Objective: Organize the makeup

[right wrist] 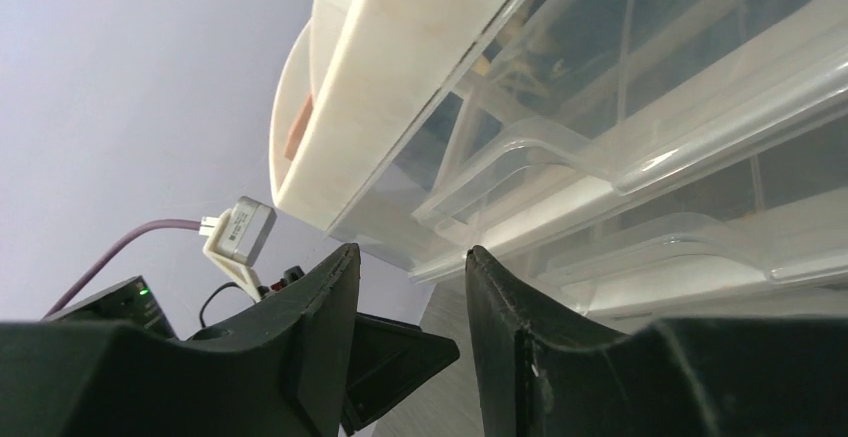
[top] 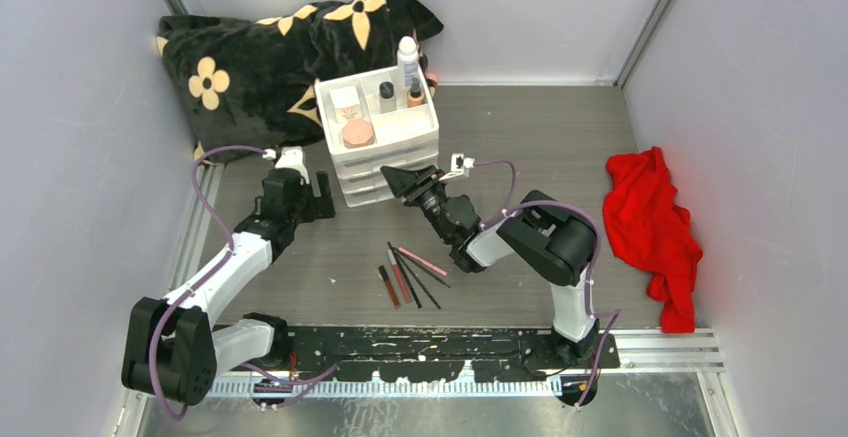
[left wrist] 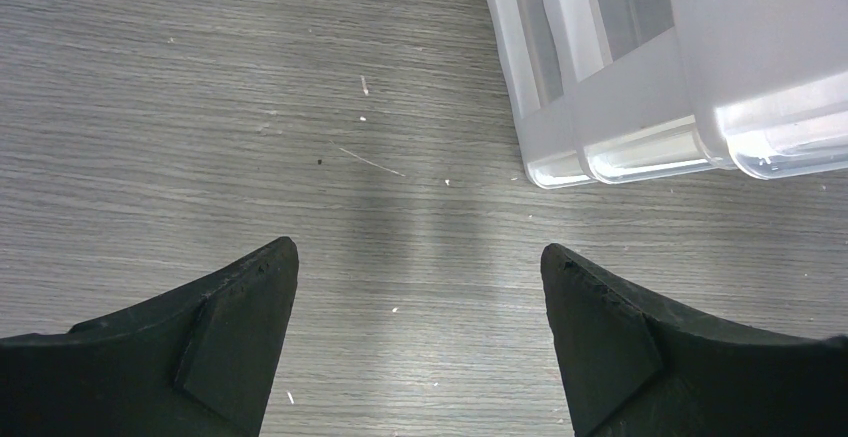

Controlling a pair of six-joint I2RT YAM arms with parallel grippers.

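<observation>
A white organizer (top: 388, 142) with clear-fronted drawers (right wrist: 680, 172) stands against the pillow; its drawers look shut. Its top tray holds a white box (top: 346, 102), a peach compact (top: 357, 133), a dark-capped bottle (top: 387, 95), a nail-polish-like bottle (top: 415, 93) and a tall white bottle (top: 407, 57). Several pencils and tubes (top: 405, 272) lie on the table in front. My right gripper is at the drawer fronts, partly open, nothing seen between its fingers. Left of the organizer, my left gripper is wide open and empty over bare table.
Behind the organizer leans a black pillow (top: 270, 57) with tan flowers. A red cloth (top: 655, 227) lies at the far right. Table surface (top: 540, 137) right of the organizer is clear.
</observation>
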